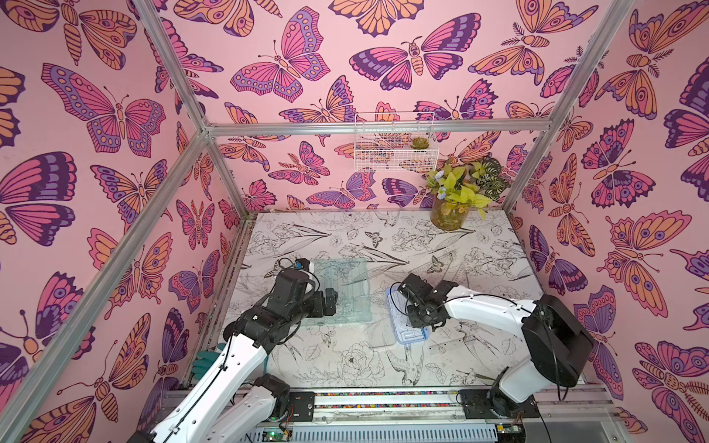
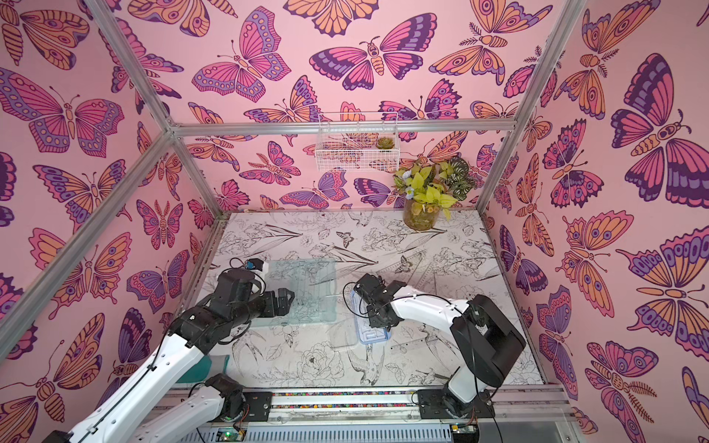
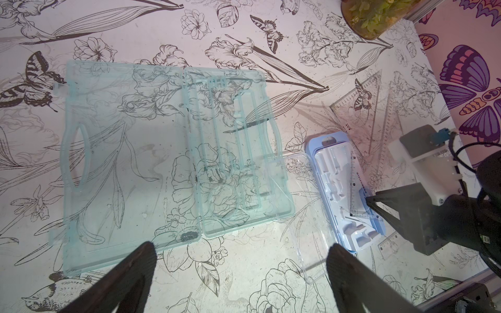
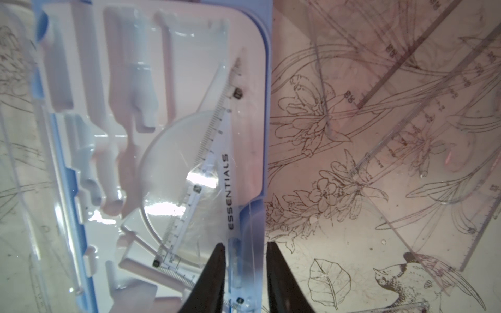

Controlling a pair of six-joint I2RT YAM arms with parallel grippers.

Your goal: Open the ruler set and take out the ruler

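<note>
The pale blue ruler case [image 3: 334, 156] lies open on the table, its white moulded tray [image 4: 130, 78] facing up and its clear lid [image 3: 308, 224] folded out to the left. A clear set square [image 4: 229, 172] marked ESSENTIALS rests over the tray, partly overlapping it. My right gripper reaches over the case's right side, with its fingers shut on the near part of that set square. Beyond them the contact is blurred. Open and empty, my left gripper [image 1: 331, 301] hangs above the larger translucent teal case [image 3: 130, 172].
Transparent drawing pieces [image 3: 360, 114] lie loose to the right of the blue case, and a small clear ruler [image 3: 388, 245] sits near its front corner. A planted vase [image 1: 449, 214] stands at the back right. Free table shows behind the cases.
</note>
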